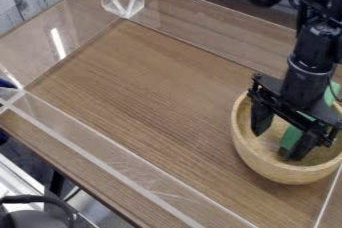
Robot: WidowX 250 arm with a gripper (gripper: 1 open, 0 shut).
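Observation:
My black gripper [291, 122] reaches down from the upper right into a light wooden bowl [275, 166] at the right edge of the tabletop. Its fingers are spread open over and inside the bowl. A green object [293, 138] lies in the bowl, partly hidden behind the fingers; I cannot tell its exact shape or whether the fingers touch it.
The wooden table [140, 87] is largely clear on the left and middle. A clear plastic piece [122, 2] sits at the back edge. Black cables or hardware lie at the bottom left.

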